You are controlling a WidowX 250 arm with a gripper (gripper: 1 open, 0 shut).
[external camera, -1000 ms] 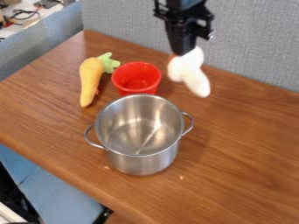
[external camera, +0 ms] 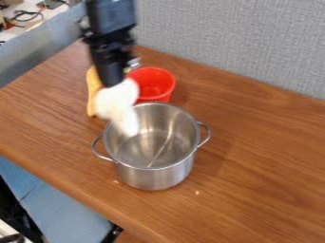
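Observation:
My gripper is blurred over the upper left of the steel pot, with a white soft-looking object hanging at its fingers, just at the pot's rim. The fingers look closed on it, though blur hides the detail. Behind the arm, a red bowl and a yellow toy carrot are partly hidden.
The wooden table is clear to the right of the pot. A grey panel runs along the back. The table's left edge drops to a lower grey surface, with cables at the top left.
My gripper has swept left and down from above the table's back right to over the pot's upper left, carrying the white object with it.

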